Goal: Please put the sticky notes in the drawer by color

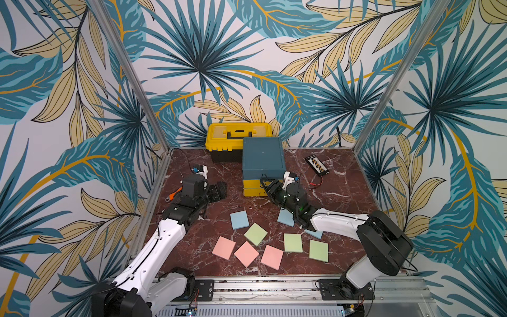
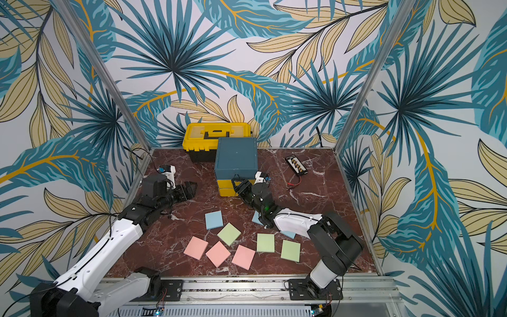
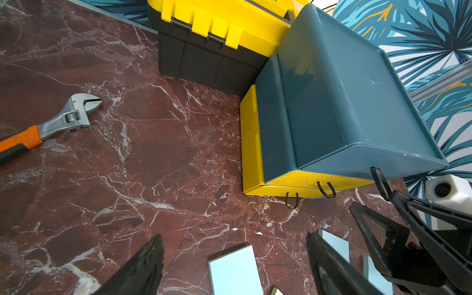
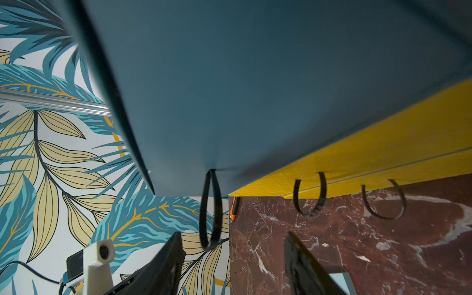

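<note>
A teal-and-yellow drawer cabinet point(image 1: 263, 157) stands at the back centre, with black loop handles; the upper handle point(image 4: 217, 226) hangs just ahead of my right gripper's fingers in the right wrist view. My right gripper is part open, apparently nothing between its fingertips. My left gripper is open and empty over the left side of the table. Blue sticky notes point(image 1: 238, 219), green sticky notes point(image 1: 255, 234) and pink sticky notes point(image 1: 246, 254) lie flat across the front of the table, some blue ones partly behind the right arm.
A yellow-and-black toolbox point(image 1: 221, 138) stands behind the cabinet. An orange-handled wrench point(image 3: 29, 137) lies at the left. A boxed item point(image 1: 317, 165) with red wires lies at the back right. Bare table point(image 3: 147, 172) is left of the cabinet.
</note>
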